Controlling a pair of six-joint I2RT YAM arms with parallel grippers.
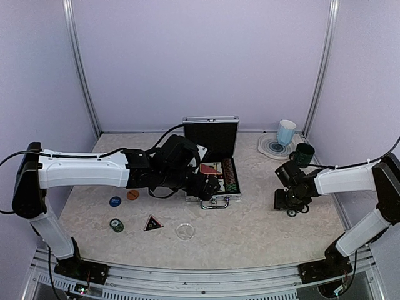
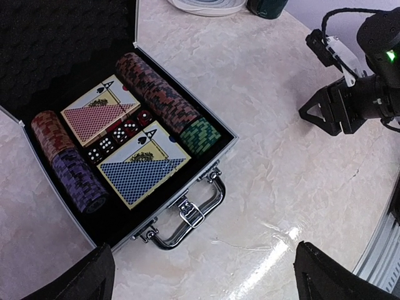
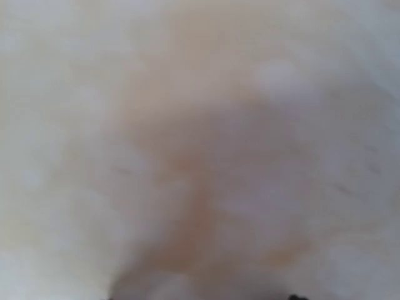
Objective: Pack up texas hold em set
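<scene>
An open silver case (image 2: pixel 150 225) holds chip stacks (image 2: pixel 75 175), two card decks (image 2: pixel 144 162) and red dice (image 2: pixel 119 136). My left gripper is open above the case's front, empty. My right gripper (image 1: pixel 284 203) is low over the table at right; its wrist view is a blur of pale surface, and whether the gripper is open or shut is unclear. On the left table lie a blue disc (image 1: pixel 115 201), an orange disc (image 1: pixel 132 195), a green chip stack (image 1: pixel 116 225), a triangular piece (image 1: pixel 153 224) and a clear round disc (image 1: pixel 185 231).
A plate (image 1: pixel 269 150), a light blue cup (image 1: pixel 286 132) and a dark green mug (image 1: pixel 304 154) stand at the back right. The table between the case and right gripper is clear.
</scene>
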